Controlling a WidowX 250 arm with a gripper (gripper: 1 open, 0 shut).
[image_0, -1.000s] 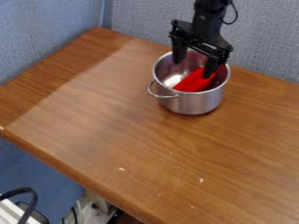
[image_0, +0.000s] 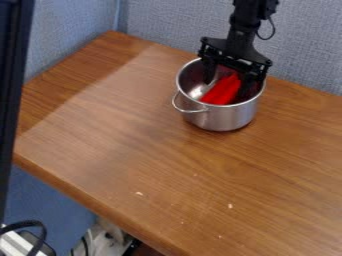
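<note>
A steel pot (image_0: 214, 116) with a wire handle at its left stands at the back of the wooden table. Inside it lies a red object (image_0: 221, 92), its shape partly hidden. My black gripper (image_0: 234, 70) reaches down into the top of the pot over the red object, fingers open; whether they touch it I cannot tell.
The wooden table (image_0: 107, 140) is clear to the left and in front of the pot. Padded grey walls stand behind it and on the left. Cables and a white fixture lie beyond the lower-left edge.
The gripper has shifted slightly within the pot's top over the red object, which now shows less at the right. The pot has stayed about in place.
</note>
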